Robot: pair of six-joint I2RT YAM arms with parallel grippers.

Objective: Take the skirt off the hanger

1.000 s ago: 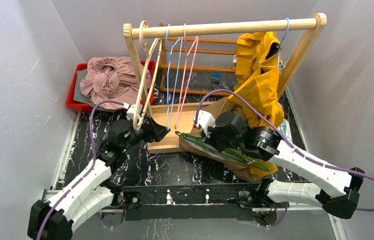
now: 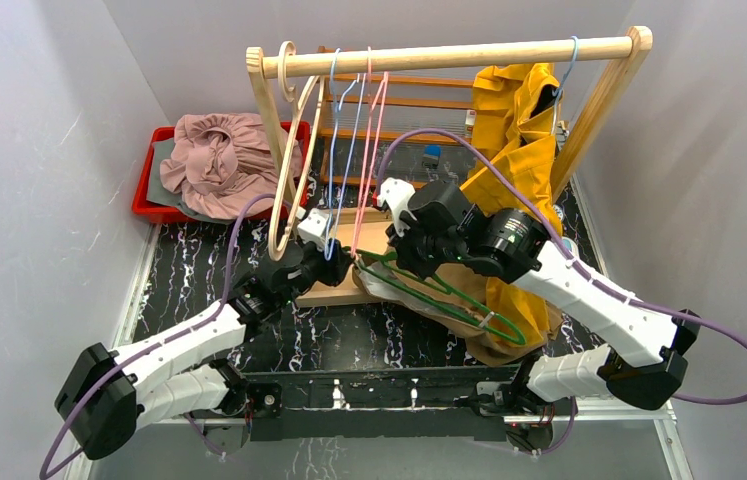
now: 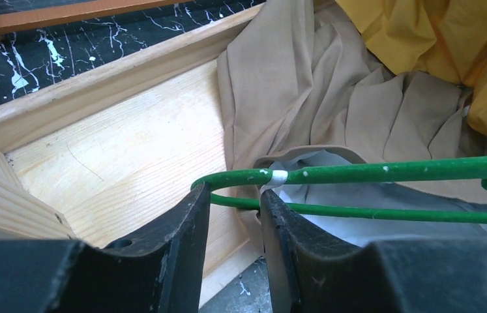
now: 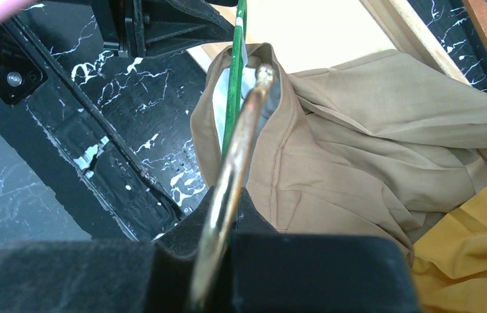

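Observation:
The khaki skirt (image 2: 489, 345) (image 3: 260, 78) (image 4: 338, 156) lies low, its pale-lined waist open around the green hanger (image 2: 504, 335) (image 3: 390, 171) (image 4: 233, 98). My left gripper (image 2: 347, 262) is at the hanger's left end, fingers part open with the green tube at their tips; whether they touch it is unclear. My right gripper (image 2: 409, 255) is shut on the green hanger farther right. A blurred metal rod crosses in front of it in the right wrist view.
A wooden tray (image 2: 324, 295) lies beneath. Hangers dangle from the wooden rail (image 2: 449, 55) close over my left gripper. Yellow cloth (image 2: 499, 120) hangs at right. A red basket (image 2: 144, 200) with clothes sits back left.
My right gripper has moved up and slightly left, lifting the green hanger. My left gripper has moved right and forward to the hanger's end.

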